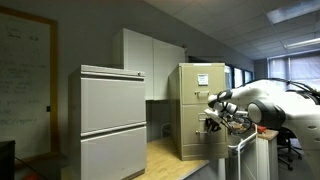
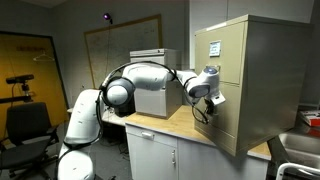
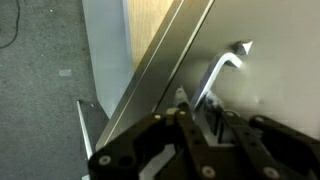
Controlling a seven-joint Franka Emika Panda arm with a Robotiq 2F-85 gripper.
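A tan metal filing cabinet stands on the counter at the right, its drawer fronts showing. My gripper is against the front, around one of the lower drawers. From the other side, exterior view 2 shows the gripper at the cabinet's face. In the wrist view a silver bar handle runs down toward my gripper. The dark fingers lie at the handle's lower part, one on each side. Whether they press on it cannot be made out; their tips are partly hidden and dark.
A grey drawer cabinet stands further left. The wooden counter between the two cabinets looks clear. White wall cupboards hang above. Grey floor lies beyond the counter's edge in the wrist view.
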